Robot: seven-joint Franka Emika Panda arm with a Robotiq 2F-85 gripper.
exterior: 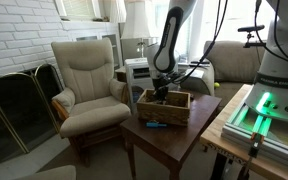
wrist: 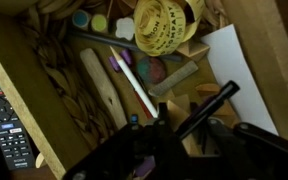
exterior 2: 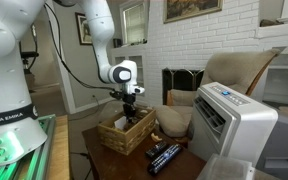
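A woven basket (exterior: 150, 110) stands on the dark wooden table, filled with small items. My gripper reaches down into it and is shut on a dark, pen-like stick (wrist: 209, 108) with a pale stripe, which lies slantwise across the fingers. In the wrist view, a yellow measuring tape (wrist: 160, 26), a white pen (wrist: 134, 80), a flat wooden stick (wrist: 102, 85) and a white card (wrist: 234, 72) are around it. The basket's near wall hides much of the inside from the exterior views.
Outside the basket, a black remote control (exterior 2: 164, 158) lies on the table (exterior 2: 112, 165). A blue object (exterior: 156, 125) rests by the basket's front. A white boxy appliance (exterior 2: 221, 110) and a beige armchair (exterior: 89, 75) stand nearby. Bare tabletop shows to the basket's right.
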